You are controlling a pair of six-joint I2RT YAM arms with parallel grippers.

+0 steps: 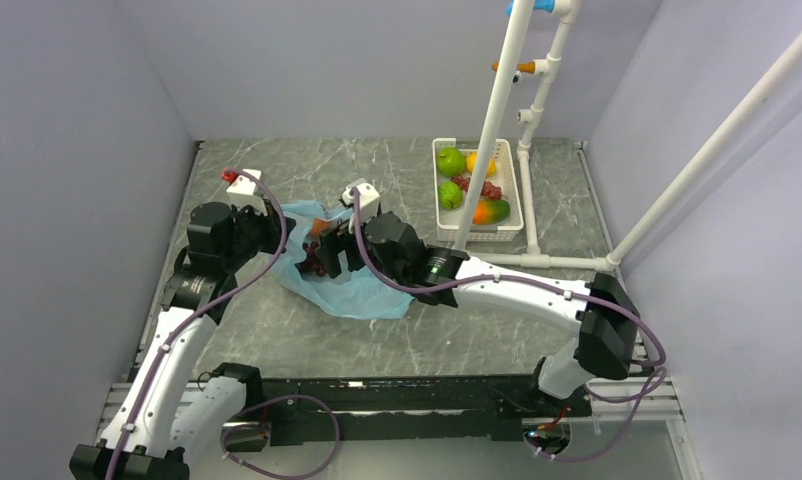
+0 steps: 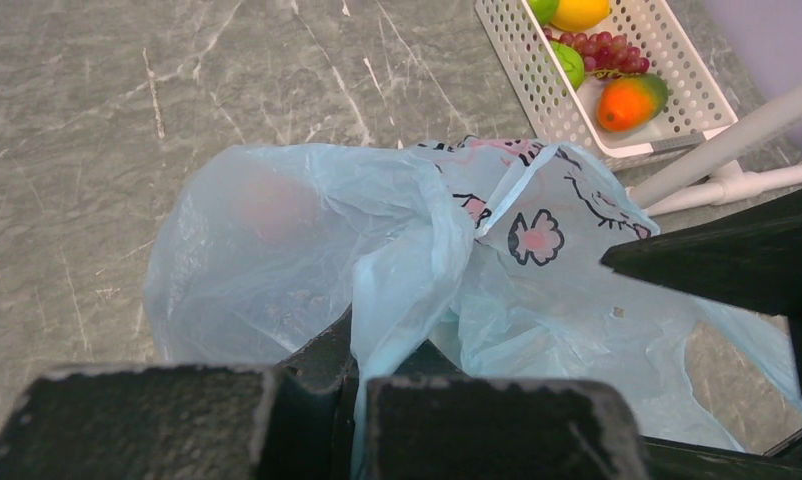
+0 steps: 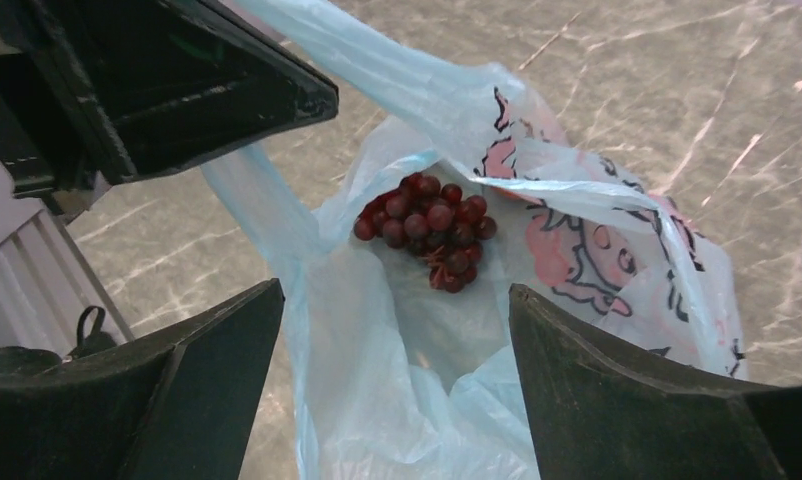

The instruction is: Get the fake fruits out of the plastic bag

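The blue plastic bag lies open on the grey counter. My left gripper is shut on a gathered edge of it at the bag's left side. Inside, dark red grapes show clearly in the right wrist view, and an orange fruit is partly visible in the top view. My right gripper is over the bag's opening, fingers apart with nothing between them, above and near the grapes.
A white basket with green, yellow and orange-green fruits and grapes stands at the back right. White pipes frame the right side and rise past the basket. Bare counter surrounds the bag.
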